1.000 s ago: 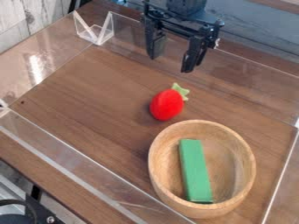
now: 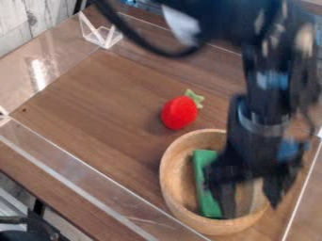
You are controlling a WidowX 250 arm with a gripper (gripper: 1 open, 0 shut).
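My gripper [image 2: 251, 165], dark and motion-blurred, is low over the wooden bowl [image 2: 179, 172] at the lower right, covering much of its right side. Inside the bowl a green block [image 2: 206, 188] shows partly behind the gripper. The blur hides where exactly the fingertips are relative to the block; they look open. A red strawberry-like object [image 2: 179, 113] with green leaves lies on the wooden table above and left of the bowl.
The wooden table [image 2: 88, 113] is clear on the left. Transparent walls edge it, with a clear plastic piece [image 2: 101, 33] at the upper left corner.
My gripper has come from the upper middle down and toward the viewer to the bowl, now hiding part of it and the green block. The red object stays put.
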